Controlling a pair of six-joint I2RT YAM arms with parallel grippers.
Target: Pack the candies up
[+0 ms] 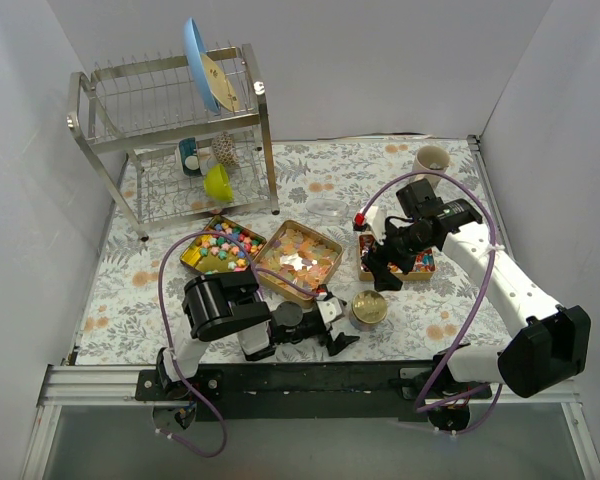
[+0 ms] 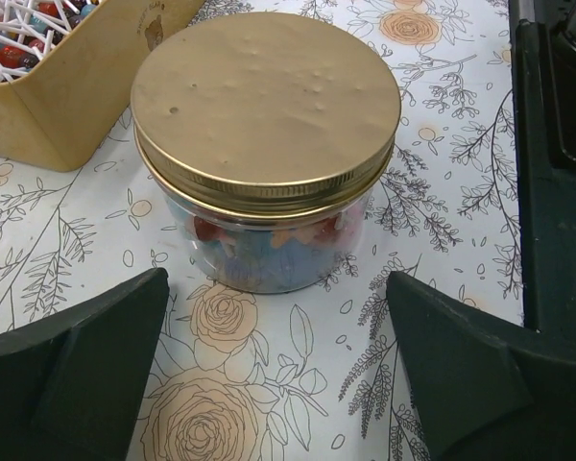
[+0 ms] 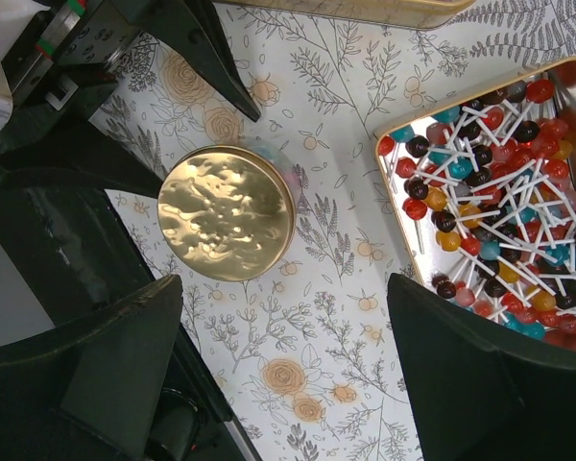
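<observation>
A clear jar (image 2: 269,254) with coloured candies inside stands upright on the table, its gold lid (image 1: 368,307) on top. My left gripper (image 1: 340,324) is open just left of the jar; in the left wrist view the jar is ahead of the parted fingers, and the gap between them is empty. Above the lollipop tray (image 3: 408,204) hovers my right gripper (image 1: 383,268), open and holding nothing. Lollipops with white sticks (image 3: 504,216) fill that tray, which the right arm partly covers in the top view.
Two more trays lie left of centre: one of wrapped candies (image 1: 305,258) and one of colourful pieces (image 1: 227,245). A metal dish rack (image 1: 180,128) stands at the back left, a white cup (image 1: 431,160) at the back right. Bare table shows right of the jar.
</observation>
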